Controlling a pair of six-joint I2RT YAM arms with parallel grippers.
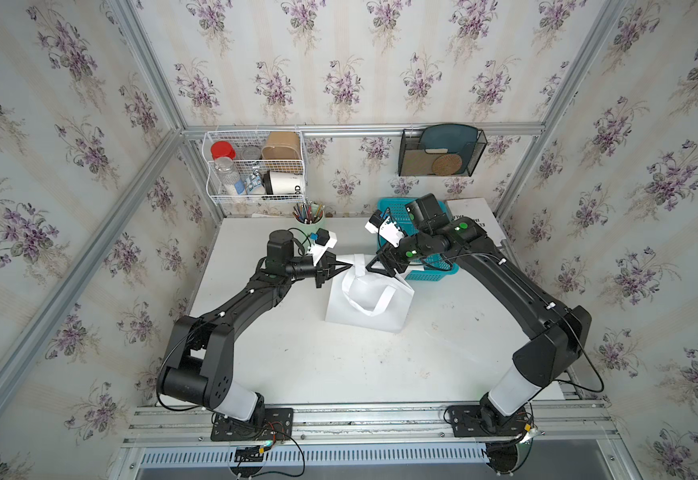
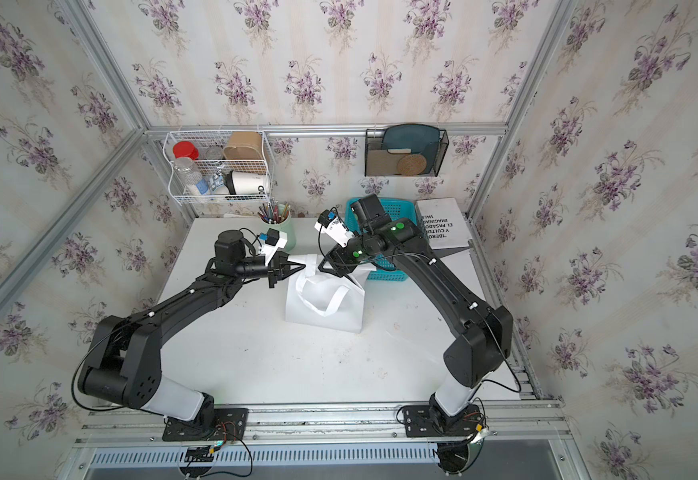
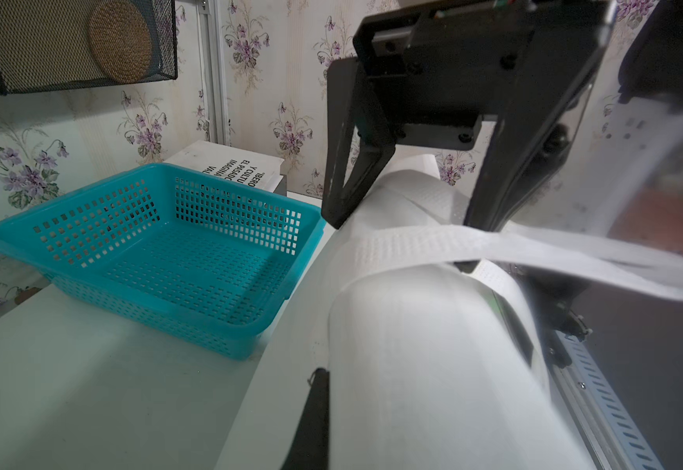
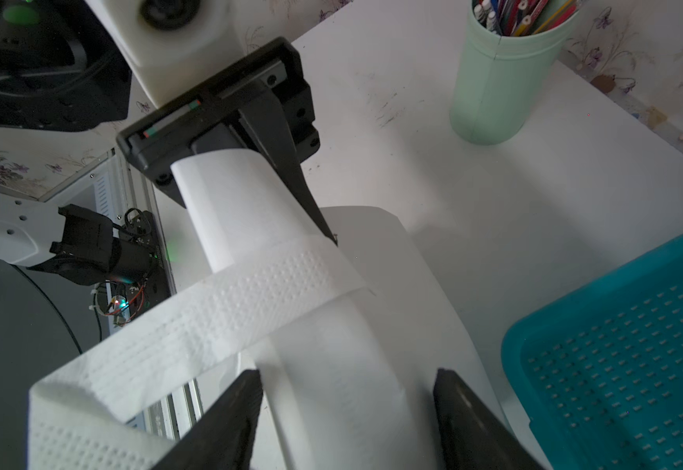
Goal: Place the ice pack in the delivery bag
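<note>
The white delivery bag [image 1: 369, 304] stands mid-table, its strap handle [image 1: 365, 300] looping down the front and its top flap folded across the mouth. At the bag's upper left, my left gripper [image 1: 346, 265] is shut on a thin piece of white bag material; in the left wrist view that material hides most of its fingers. My right gripper is partly open over the top of the bag, fingers [image 4: 235, 419] spread either side of the white flap [image 4: 333, 352]. No ice pack shows in any view; the inside of the bag is hidden.
An empty turquoise basket [image 3: 200, 258] stands behind the bag to the right, with a white box [image 2: 442, 224] beyond it. A green pencil cup is at the back left. The front of the table is clear.
</note>
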